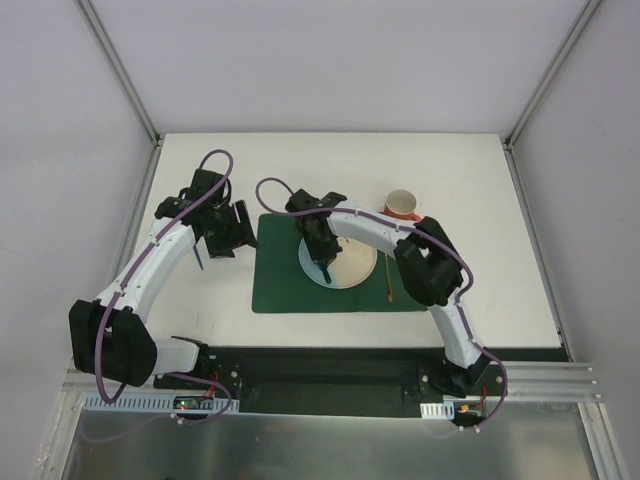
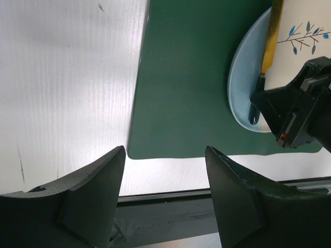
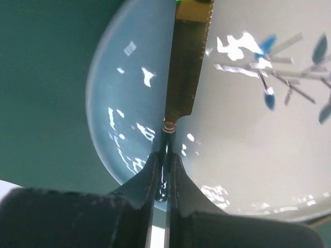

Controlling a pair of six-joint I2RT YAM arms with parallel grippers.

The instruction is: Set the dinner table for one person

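Observation:
A knife with a gold blade (image 3: 185, 64) and a dark handle (image 3: 164, 178) lies over the blue left side of the plate (image 1: 340, 284). My right gripper is shut on the handle; whether the knife touches the plate, I cannot tell. The plate sits on the green placemat (image 1: 275, 285). Left of the mat, my left gripper stands open with nothing between its fingers. On the mat, right of the plate, is a thin gold utensil (image 1: 389, 280). Behind it stands a white and orange cup (image 1: 401, 203).
Another slim utensil (image 1: 198, 256) lies on the white table (image 1: 460, 180), left of the mat and close to the left arm. The right arm (image 1: 370, 228) reaches across the plate and hides part of it. The table's back and right are clear.

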